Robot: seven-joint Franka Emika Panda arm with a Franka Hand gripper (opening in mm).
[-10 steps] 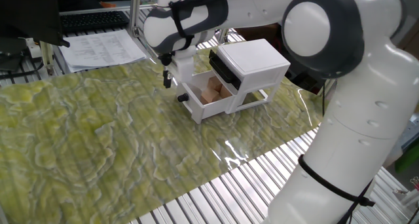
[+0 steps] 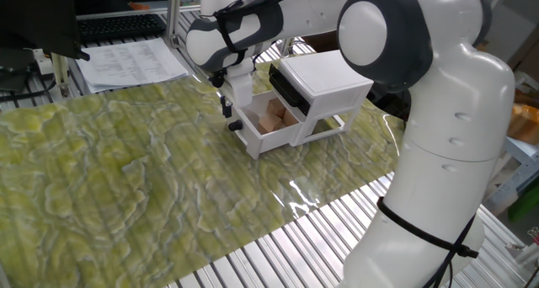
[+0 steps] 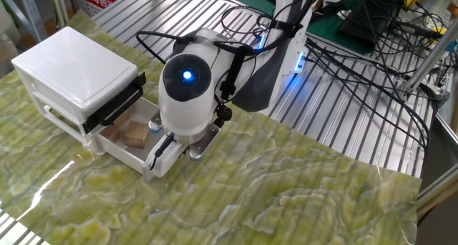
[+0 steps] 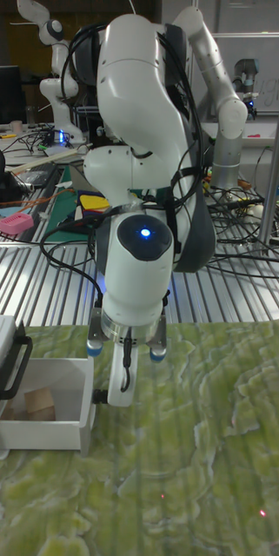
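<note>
A small white drawer cabinet (image 2: pixel 328 73) stands on the green marbled sheet, with its lower drawer (image 4: pixel 52 435) pulled out. Several brown wooden blocks (image 2: pixel 271 121) lie inside that drawer. A round dark knob (image 2: pixel 235 125) sits on the drawer's front. My gripper (image 4: pixel 122 393) points down just outside the drawer front, close beside the knob; contact with it cannot be made out. Its fingers are too hidden to judge whether they are apart or together. Metal brackets with blue ends flank the hand in the third exterior view.
The cabinet's upper drawer, with a black handle (image 3: pixel 114 105), is closed above the blocks. Printed papers (image 2: pixel 130 65) and a keyboard (image 2: pixel 122 25) lie at the back. Much of the green sheet (image 2: pixel 109 187) is clear. Cables (image 3: pixel 386 80) run loosely near the arm's base.
The hand has come slightly lower and nearer the knob, while the arm's elbow has shifted left in the first exterior view. The cabinet, drawer and blocks have not moved.
</note>
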